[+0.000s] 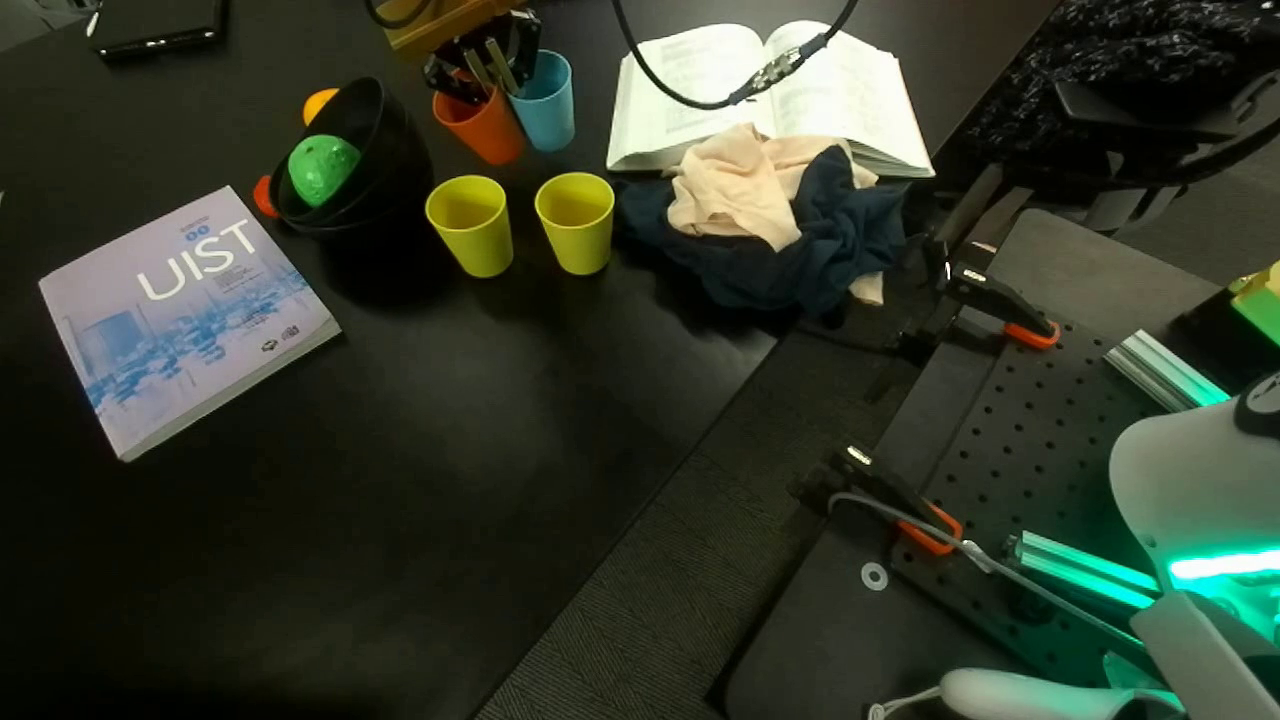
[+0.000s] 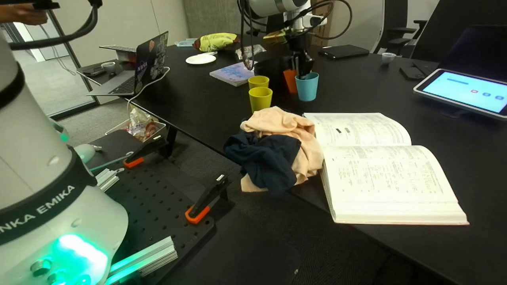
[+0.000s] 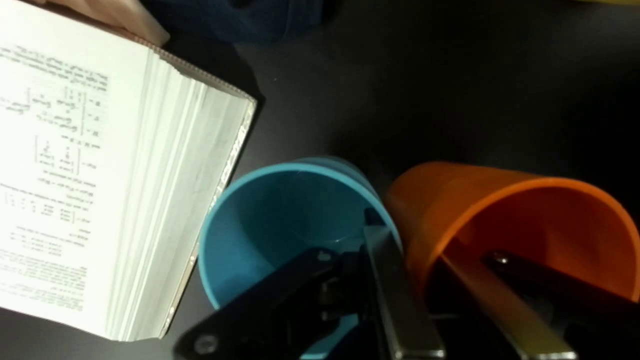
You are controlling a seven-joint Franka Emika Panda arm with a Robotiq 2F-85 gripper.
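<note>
In the wrist view, a blue cup [image 3: 240,228] and an orange cup [image 3: 444,198] stand side by side, their walls touching. One finger of my gripper reaches inside the blue cup, the other inside the orange one. The fingers are shut with the two adjoining walls between them. The orange cup leans, its mouth turned away from the blue cup. Exterior view 1 has the gripper [image 1: 489,66] over both cups, just behind two yellow cups [image 1: 470,228]. The cups' bases are too dark to judge contact with the table.
Black bowls [image 1: 378,150] holding a green ball lie left of the cups. An open book [image 1: 672,96] and crumpled cloths [image 1: 744,198] are to the right, with a UIST book [image 1: 192,318] at far left. The front of the black table [image 1: 396,504] is clear.
</note>
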